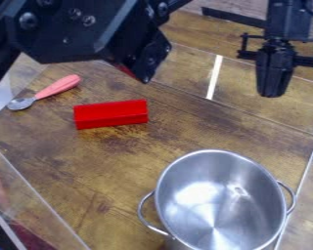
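My gripper [272,83] hangs at the upper right over the wooden floor of the workspace, shut, with nothing showing between its fingers. A red block [110,114] lies left of centre. A spoon with a pink handle [55,88] lies to its upper left, its metal end at the far left. A steel pot [222,200] with side handles stands at the bottom right, well below the gripper. The large black arm covers much of the upper left.
The wooden surface [113,166] is bare between the block and the pot and at the centre right. Clear panel edges run along the lower left. White strips lie near the upper middle and right edge.
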